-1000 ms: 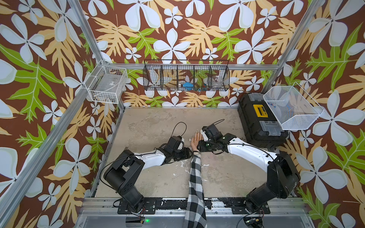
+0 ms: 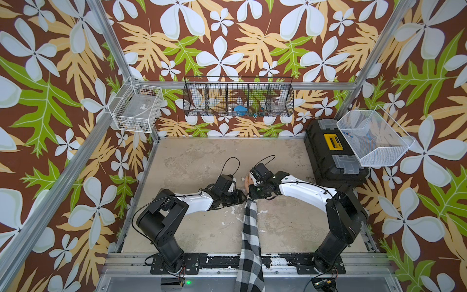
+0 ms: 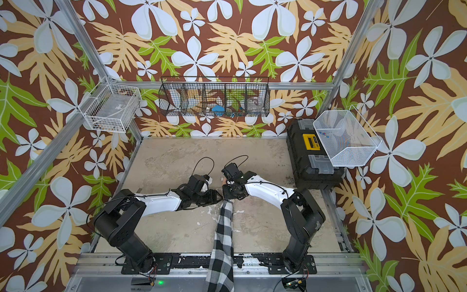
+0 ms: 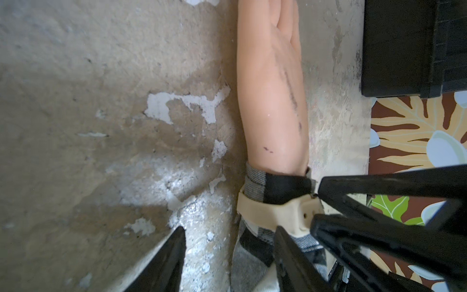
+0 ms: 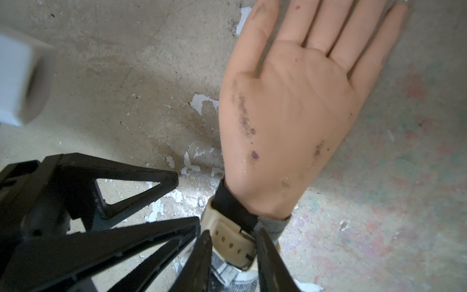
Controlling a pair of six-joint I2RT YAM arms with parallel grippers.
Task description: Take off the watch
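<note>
A palm-up mannequin hand [image 5: 291, 121] lies on the table, its forearm in a checked sleeve [image 2: 249, 228]. Over the sleeve at the wrist runs the beige watch strap [image 5: 231, 244], with holes along its end; it still encircles the wrist. My right gripper is part open, and in its wrist view the strap end appears between its fingertips; contact cannot be made out. My left gripper is part open left of the wrist, one finger [image 4: 288, 262] overlapping the sleeve below the strap. Nothing shows held in it. The watch face is hidden.
Both grippers are very close together at the wrist. A black toolbox [image 2: 335, 153] stands at the back right, with a white mesh basket [image 2: 374, 136] beside it. A black wire rack [image 2: 238, 98] hangs at the back. Table on either side is clear.
My right gripper has moved left over the wrist, now covering much of the hand in the top left view. The left gripper has barely moved.
</note>
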